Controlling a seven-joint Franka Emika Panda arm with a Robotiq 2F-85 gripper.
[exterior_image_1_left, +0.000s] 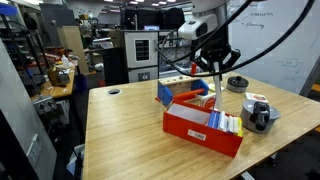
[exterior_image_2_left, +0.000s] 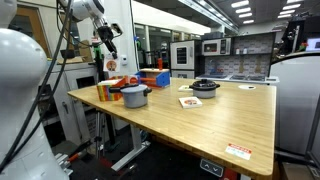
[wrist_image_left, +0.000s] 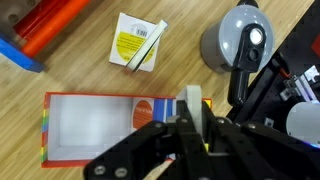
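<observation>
My gripper is shut on a tall, thin white object, which hangs upright over the right part of a red box. From the wrist view, the white object appears edge-on in front of the dark fingers. The box has a white inside, empty on its left. Several thin, colourful book-like items stand in its right end. The gripper hides part of that end in the wrist view, and I cannot tell whether the object's lower end touches anything.
Close to the box's right stands a metal pot with a black-handled lid. Behind the box lie a blue-and-orange rack and a white-and-yellow card. The wooden table is clear to the left.
</observation>
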